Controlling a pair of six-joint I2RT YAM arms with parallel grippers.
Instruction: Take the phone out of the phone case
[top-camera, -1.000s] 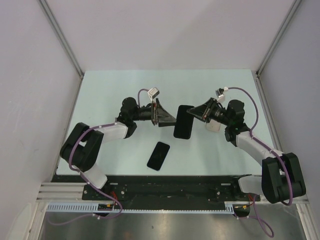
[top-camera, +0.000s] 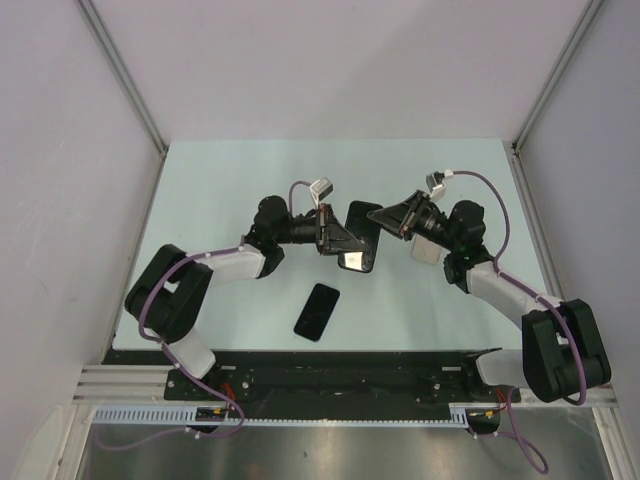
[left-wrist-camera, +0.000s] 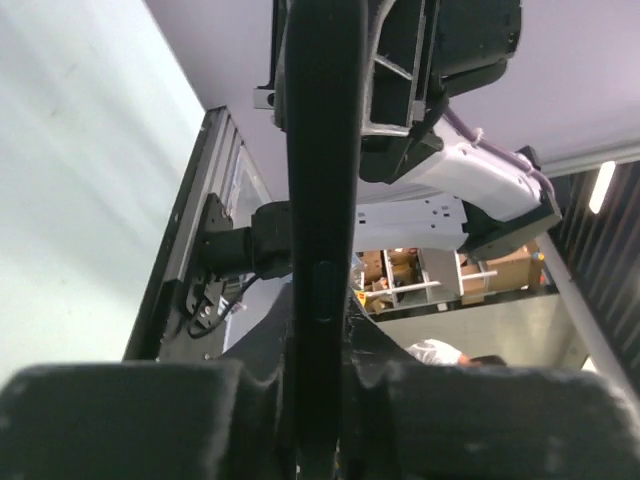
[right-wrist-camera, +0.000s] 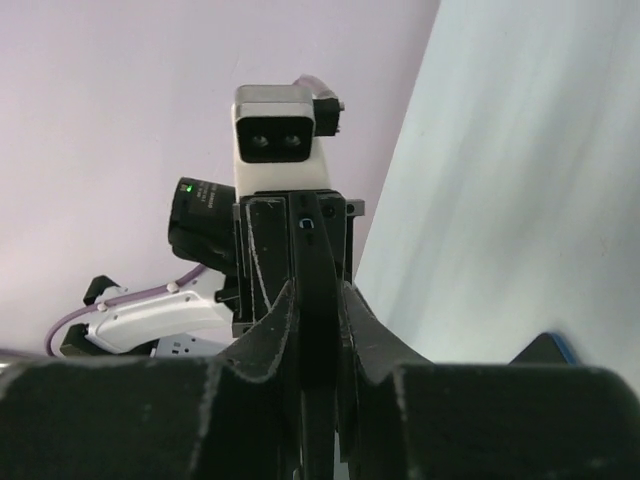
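A dark phone-shaped slab (top-camera: 365, 222) hangs above the table between my two grippers, a bright patch showing on its near end. Whether it is phone, case or both together cannot be made out. My left gripper (top-camera: 352, 246) is shut on its left edge; in the left wrist view the slab (left-wrist-camera: 322, 180) stands edge-on between the fingers. At the upper right edge is my right gripper (top-camera: 386, 214). Its fingers (right-wrist-camera: 270, 340) flank the slab's narrow edge (right-wrist-camera: 318, 270) closely, and their grip on it is unclear.
Another flat black phone-like object (top-camera: 317, 311) lies on the table's near side, left of centre. A pale square item (top-camera: 426, 250) rests beneath the right arm. Much of the white table (top-camera: 220, 175) is bare.
My left gripper has moved right, from beside the slab onto its left edge. The slab has shifted slightly left and tilted, with a bright patch now on it. The right gripper has moved slightly left.
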